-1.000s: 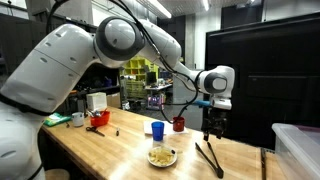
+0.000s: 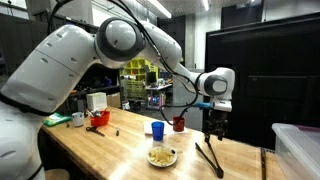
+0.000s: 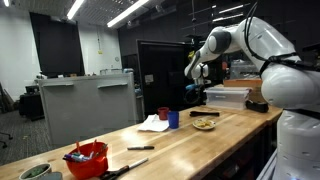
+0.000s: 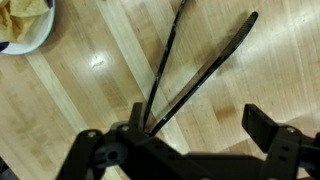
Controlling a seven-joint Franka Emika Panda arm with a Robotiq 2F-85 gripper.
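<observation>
A pair of slim black pieces, looking like tongs or two utensils (image 4: 205, 82), forms a narrow V on the wooden table. They also show as a dark V (image 2: 210, 160) near the table's right part in exterior view 1. Above them hangs my gripper, its fingers spread wide apart and nothing between them. The point of the V lies low in the wrist view, partly close to the left finger (image 4: 133, 132). From exterior view 1 the gripper (image 2: 213, 131) stands clear above the table. A white bowl of yellowish chips (image 2: 161, 154) sits to the left of the black pieces.
A blue cup (image 2: 158, 130), a red mug (image 2: 178, 124) and white paper (image 3: 154, 123) stand behind the bowl. Farther left is a red container with utensils (image 3: 86, 158). Another dark strip (image 2: 264, 164) lies at right, near a translucent bin (image 2: 298, 150). The table's front middle is bare.
</observation>
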